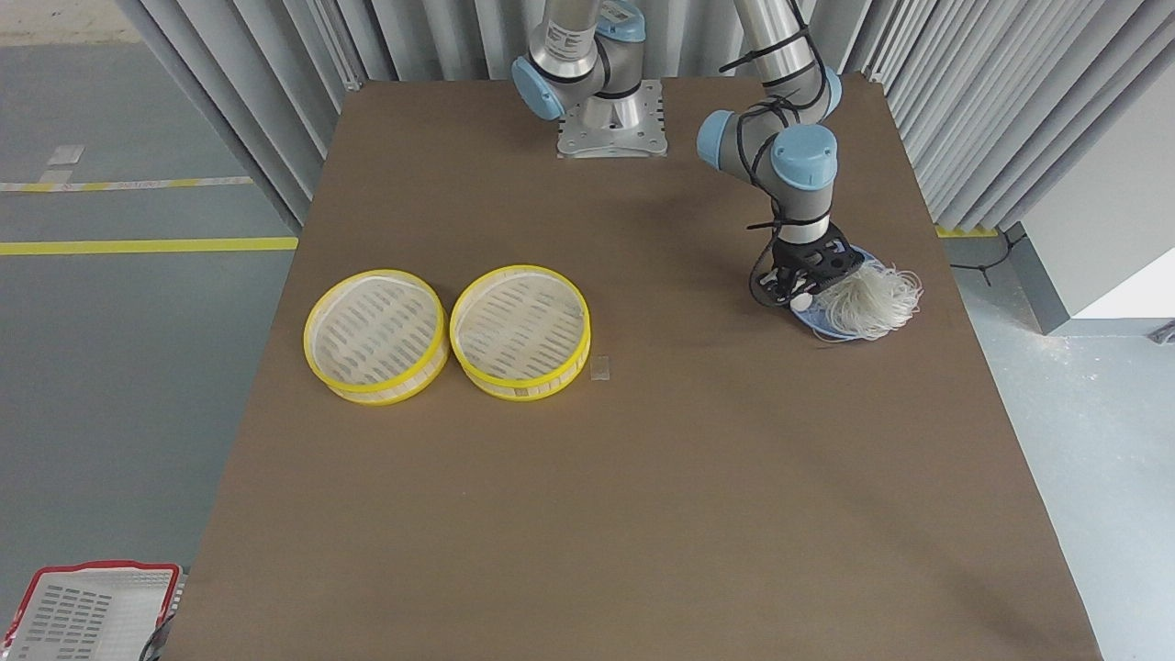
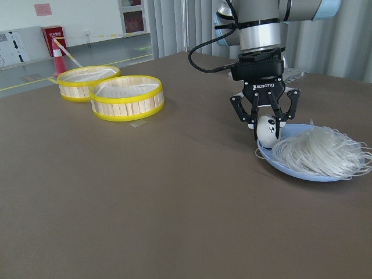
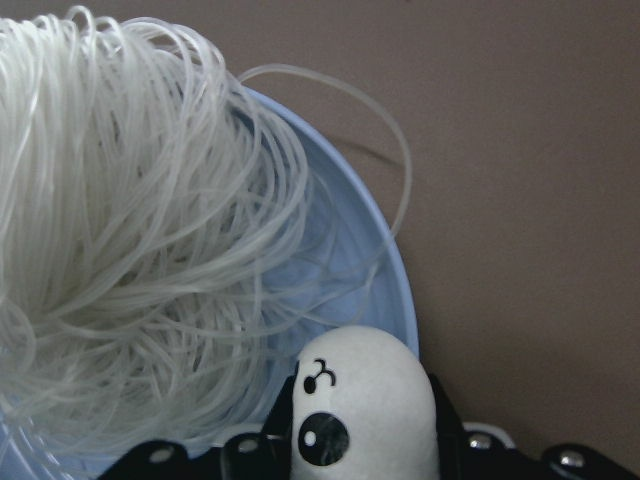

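Observation:
At the right of the table a blue plate point(image 2: 297, 173) holds a tangled heap of thin white noodle-like strands point(image 3: 120, 220), some hanging over its rim. My gripper point(image 2: 266, 129) is low at the plate's edge, its two black fingers either side of a white rounded object point(image 3: 365, 400) with a printed panda-like face, seemingly touching it. Whether the object rests on the plate or is slightly raised I cannot tell.
Two round bamboo steamers point(image 1: 375, 330) with yellow rims stand left of centre on the brown table point(image 1: 617, 496). The near half of the table is clear.

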